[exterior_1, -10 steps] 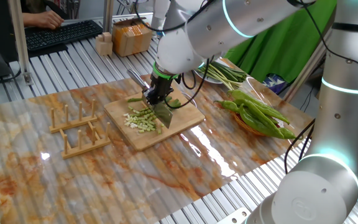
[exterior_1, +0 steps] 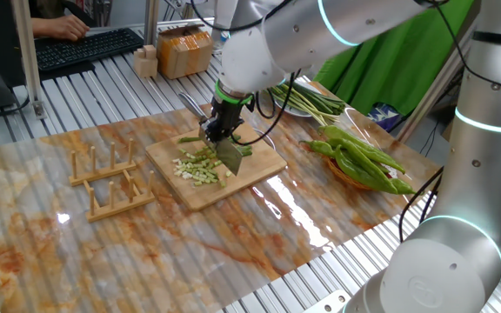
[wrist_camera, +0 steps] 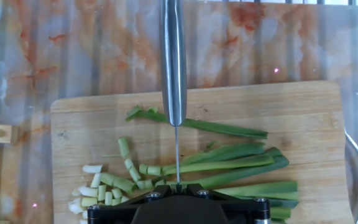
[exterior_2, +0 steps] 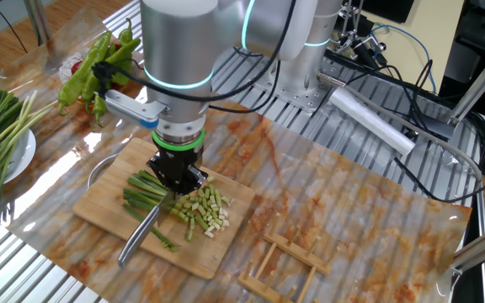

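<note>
My gripper (exterior_1: 217,132) is shut on a knife with a broad blade (exterior_1: 229,156), low over the wooden cutting board (exterior_1: 200,202). The knife's metal handle (wrist_camera: 174,68) sticks out beyond the fingers, and from above the blade shows edge-on as a thin line. Cut scallion pieces (wrist_camera: 107,190) lie on one side of the blade, with longer green stalks (wrist_camera: 247,165) on the other. One separate stalk (wrist_camera: 222,129) crosses beneath the handle. Whether the blade's edge touches the board is hidden.
A wooden peg rack (exterior_1: 111,209) stands beside the board. Across from it are a basket of green peppers (exterior_1: 359,163) and a plate of long scallions (exterior_2: 2,147). The marbled table front (exterior_1: 146,269) is clear.
The arm and gripper have shifted slightly to the right in exterior view 1, with the knife still held over the board. The rack, peppers and board have stayed put.
</note>
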